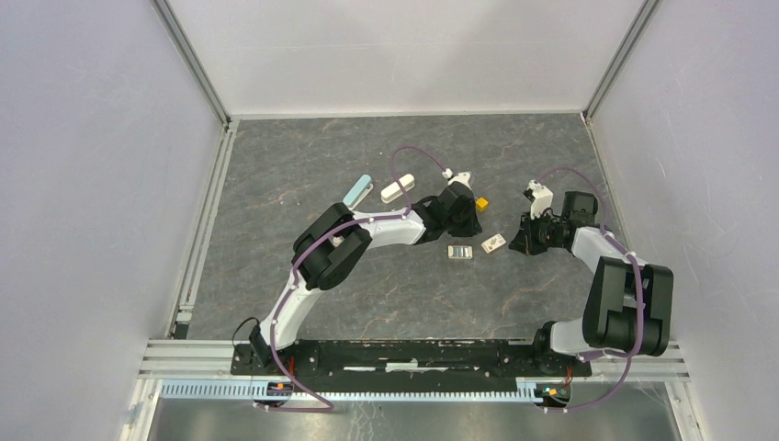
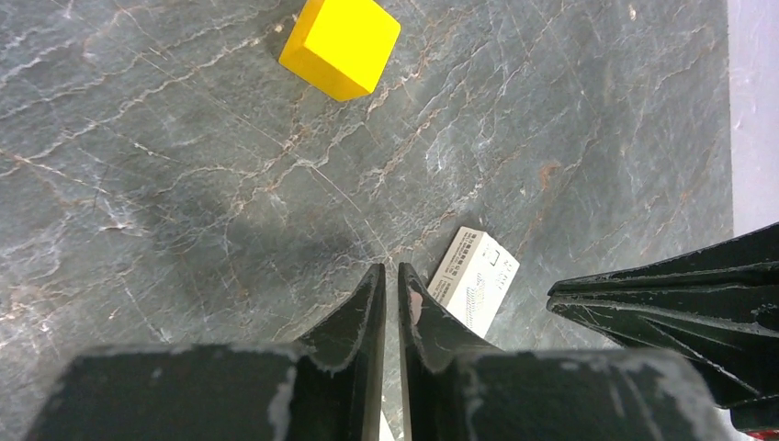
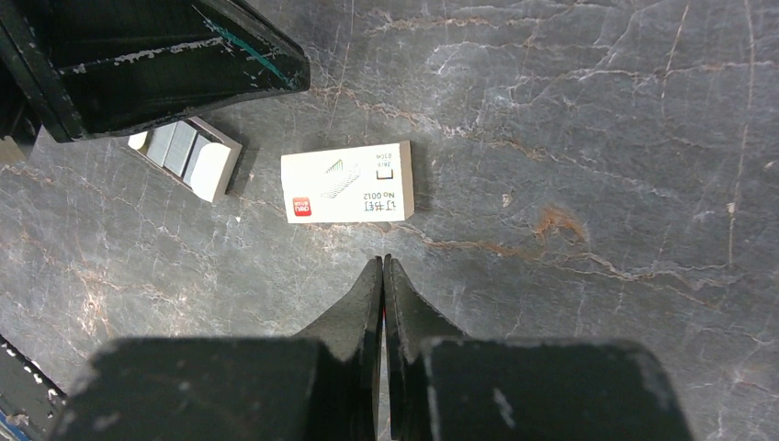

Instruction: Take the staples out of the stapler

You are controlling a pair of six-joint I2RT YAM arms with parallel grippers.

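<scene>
A light-blue stapler [image 1: 356, 191] and a white stapler [image 1: 397, 189] lie side by side at the back, left of centre, well away from both grippers. Above the table near the staple boxes, my left gripper is shut to a very narrow gap, and I see nothing gripped in it. My right gripper is also shut, its tips together with nothing showing between them. A white staple box [image 3: 349, 184] lies between the two grippers. Left of it is a box [image 3: 186, 158] with its contents showing, partly covered by the left gripper in the right wrist view.
A yellow block [image 2: 340, 46] stands behind the left gripper. A beige object [image 1: 338, 241] is mostly hidden under the left arm. The two grippers are close together over the table's right half. The front and far left of the table are clear.
</scene>
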